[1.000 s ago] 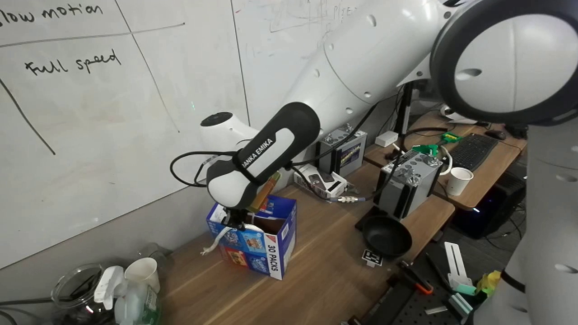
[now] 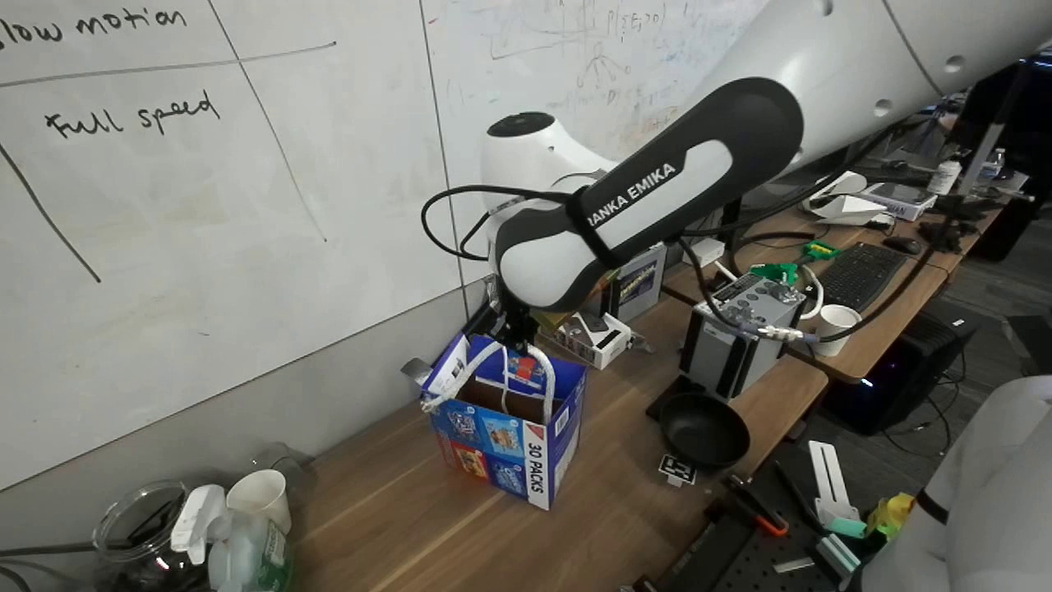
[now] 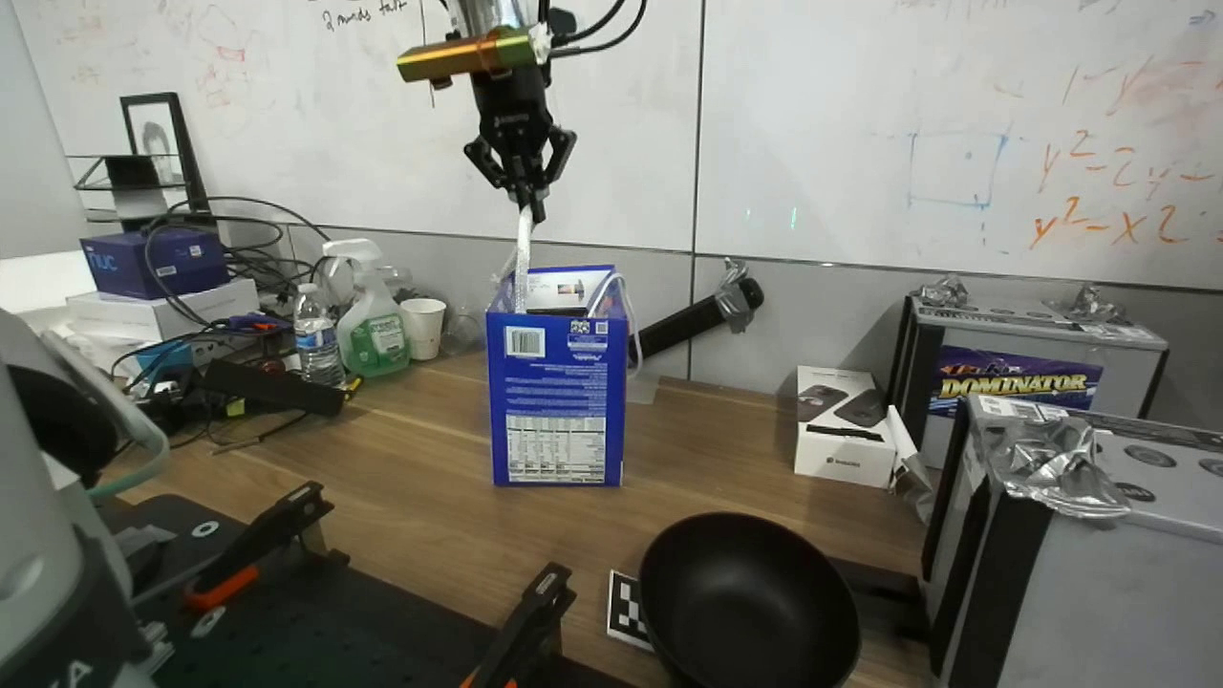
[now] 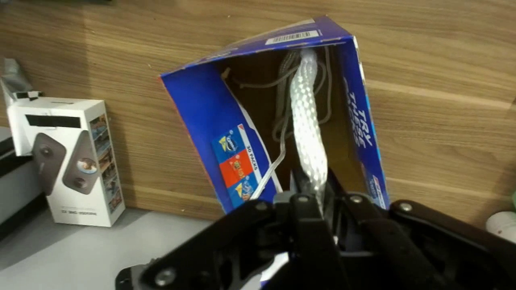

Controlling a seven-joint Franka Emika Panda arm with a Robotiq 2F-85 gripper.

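Observation:
A blue snack box point(image 3: 558, 390) with an open top stands upright on the wooden table. My gripper point(image 3: 525, 206) is above the box, shut on a thick white braided rope point(image 4: 308, 116). From the fingers, one length of the rope drops into the box, as the wrist view shows. Another end hangs over the box's rim in exterior view 1. Thinner white cord lies coiled inside the box point(image 2: 558, 449), partly in shadow. The fingertips cover the exact spot where the rope is pinched.
A black pan point(image 3: 751, 602) sits near the table's front edge. To the right of the box is a white phone-camera carton point(image 3: 845, 426), with grey battery-like units point(image 3: 1055, 516) beyond. A spray bottle point(image 3: 373, 310) and a paper cup point(image 3: 423, 328) stand left. Bare table surrounds the box.
My gripper has risen and moved right in exterior view 1, with the rope pulled up higher. The box has also shifted to the right along the table.

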